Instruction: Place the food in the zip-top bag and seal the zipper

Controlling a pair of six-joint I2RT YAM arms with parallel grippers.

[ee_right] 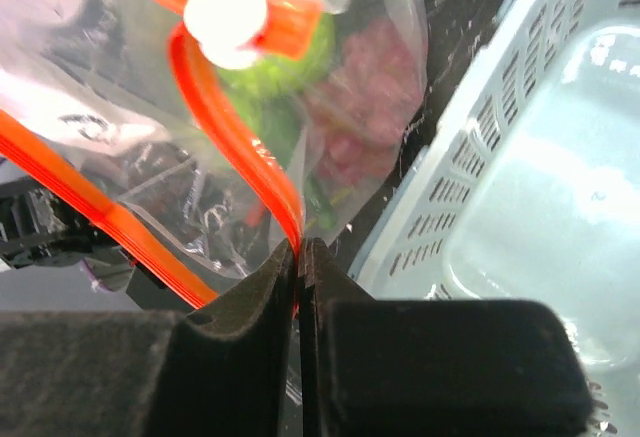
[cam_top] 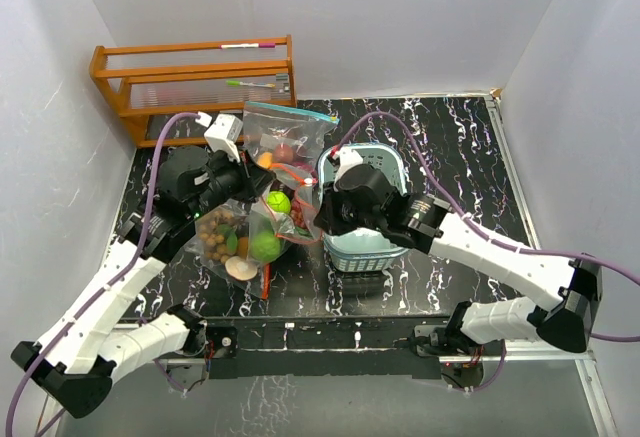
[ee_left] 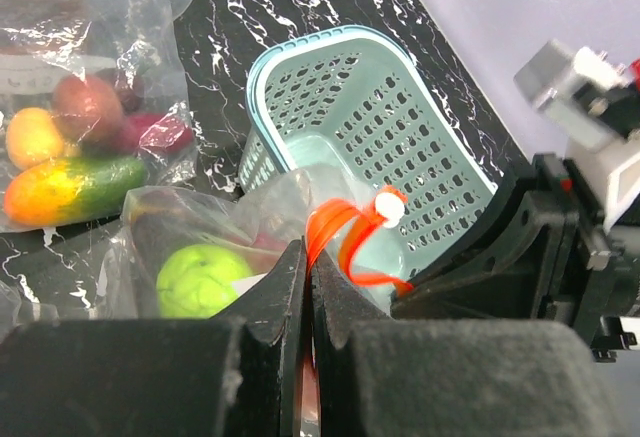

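An orange-edged clear zip bag [cam_top: 309, 207] stands between my two arms, its mouth gaping, with a green fruit [cam_top: 278, 201] and red grapes inside. My left gripper [cam_top: 262, 181] is shut on the orange zipper edge; in the left wrist view the orange strip [ee_left: 327, 219] runs down between the fingers. On the opposite side, my right gripper [cam_top: 324, 221] is shut on another stretch of that edge, and the right wrist view shows the strip [ee_right: 262, 172] ending at its fingertips. A white slider [ee_right: 226, 15] sits on the zipper. The left fingertips partly hide the bag in the top view.
An empty pale green basket [cam_top: 361, 260] stands under and behind the right gripper. A filled blue-zip bag [cam_top: 285, 127] lies at the back. Another filled bag [cam_top: 222, 240] lies at front left. A wooden rack [cam_top: 200, 71] stands behind; the table's right side is clear.
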